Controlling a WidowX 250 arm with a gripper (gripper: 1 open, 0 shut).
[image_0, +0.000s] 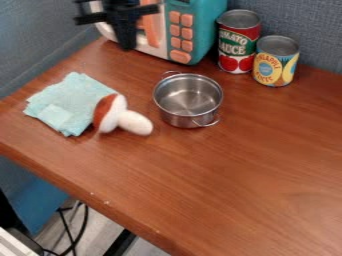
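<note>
A white plush toy with a reddish-brown part lies on the wood table, against the right edge of a crumpled light-blue cloth. The black gripper is raised at the top left, in front of the toy microwave, apart from the plush and blurred; whether it is open or shut is unclear.
A steel pot stands right of the plush. A teal toy microwave, a tomato sauce can and a yellow-labelled can stand at the back. The table's right and front are clear.
</note>
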